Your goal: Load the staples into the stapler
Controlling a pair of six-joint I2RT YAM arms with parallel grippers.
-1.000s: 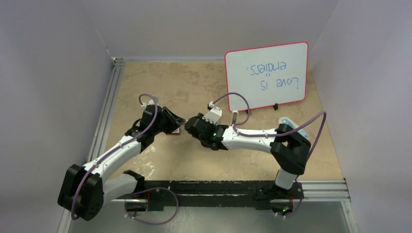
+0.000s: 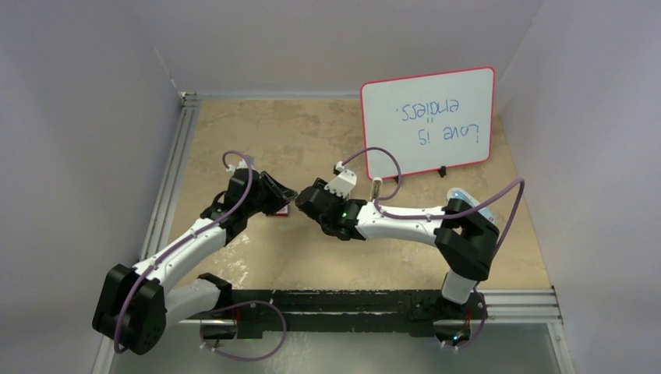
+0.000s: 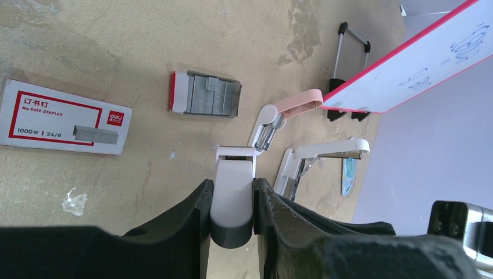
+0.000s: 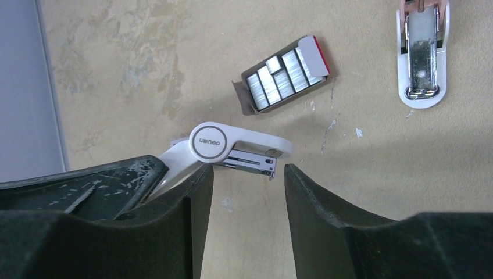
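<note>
A white stapler (image 3: 231, 189) is gripped by my left gripper, its fingers pressing on both sides. In the right wrist view the stapler (image 4: 210, 142) shows its raised arm and a silver metal rail (image 4: 250, 161) near the tip. My right gripper has its fingers apart, with the rail's end between or just beyond the fingertips; contact cannot be made out. An opened box of silver staple strips (image 4: 283, 75) lies on the table. A shut-looking white and red staples box (image 3: 64, 116) lies farther left.
A pink-topped stapler (image 3: 298, 103) and another white stapler (image 3: 325, 150) stand open on the table. The whiteboard (image 2: 427, 121) is at the back right. Both grippers are close together above the table's middle; the tabletop's front (image 2: 335, 265) is bare.
The left arm has stayed still.
</note>
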